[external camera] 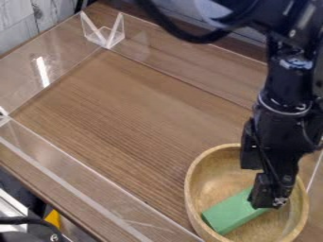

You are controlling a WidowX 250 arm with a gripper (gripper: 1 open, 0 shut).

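Observation:
A tan round bowl [207, 184] sits at the lower right of the camera view, with a green rectangular block [229, 215] lying inside it. My black gripper [271, 184] hangs from the upper right over the bowl's right part, its fingers open and reaching down beside the block's upper end. The far end of the block is partly hidden behind the gripper.
The wooden table [120, 123] is clear across the middle and left. A small clear plastic object [104, 31] stands at the back left. Clear edging runs along the left and front, with dark clutter at the lower left.

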